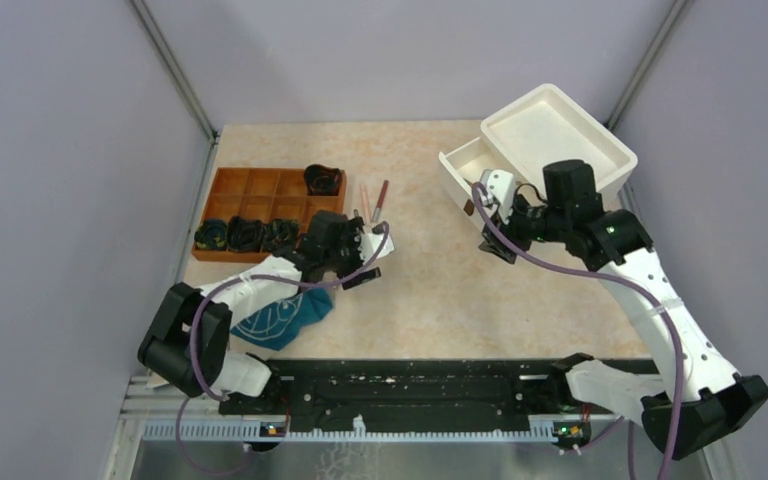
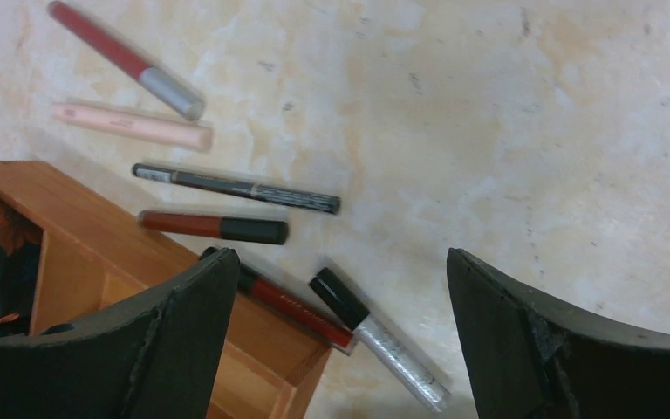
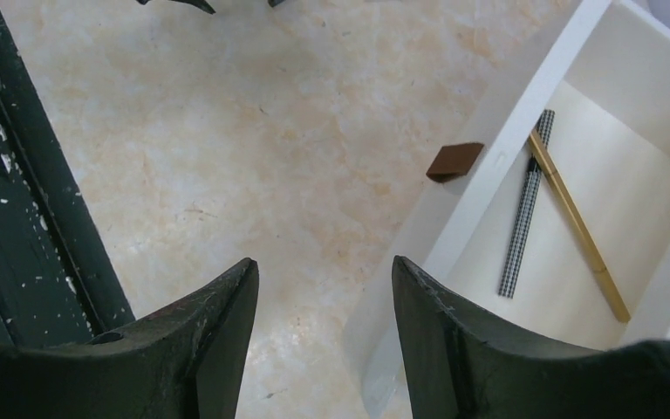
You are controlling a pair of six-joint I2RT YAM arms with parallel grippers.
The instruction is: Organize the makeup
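Makeup pencils and tubes lie on the table beside the orange compartment tray. The left wrist view shows a red pencil, pink pencil, dark pencil, red tube, another red tube and silver tube. My open left gripper is above them, empty. My right gripper is parted, empty, over the front edge of the white drawer, which holds a gold pencil and a patterned pencil.
A white lid or top sits over the drawer box at back right. A blue cloth lies below the tray. The middle of the table is clear.
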